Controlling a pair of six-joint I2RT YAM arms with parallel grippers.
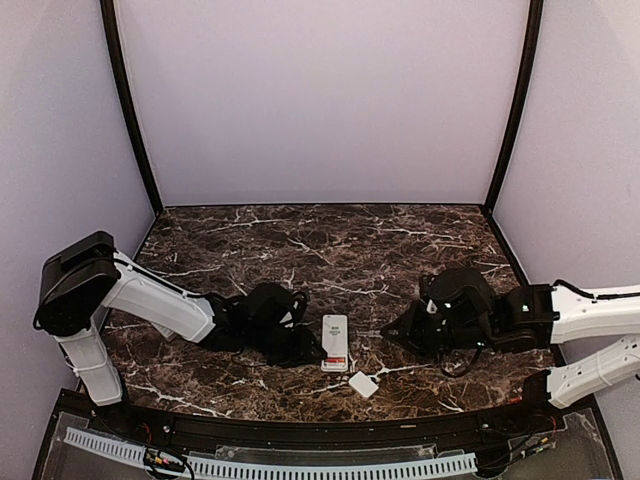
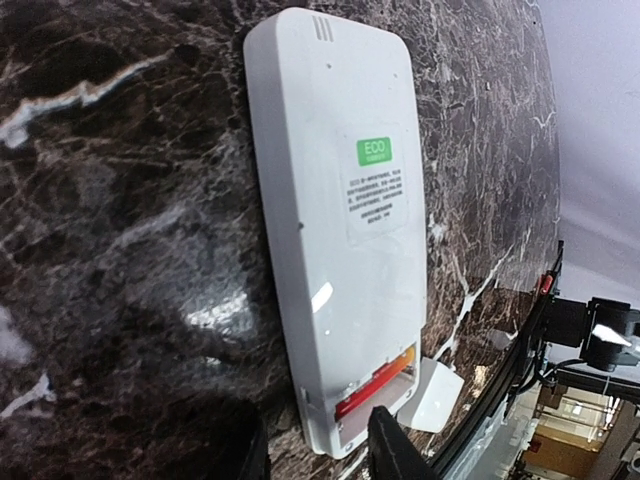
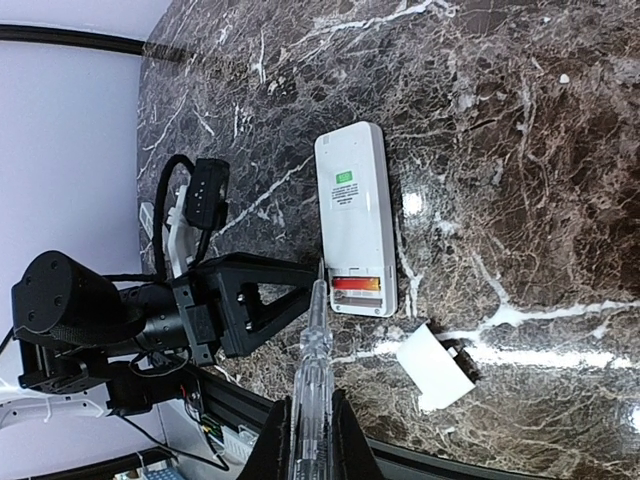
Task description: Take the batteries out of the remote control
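Note:
The white remote (image 1: 334, 335) lies face down, its back label up, battery bay uncovered with a red-and-orange battery inside, also seen in the right wrist view (image 3: 355, 284). The detached white cover (image 3: 432, 368) lies below it. My left gripper is at the remote's lower-left end by the bay, part open, with no battery between its fingers. My right gripper is shut on a clear screwdriver-like tool (image 3: 314, 370), which points toward the remote from the right.
The dark marble table (image 1: 250, 230) is clear behind the remote. The front rail (image 1: 330, 425) lies near the cover, and pale walls enclose the sides and back.

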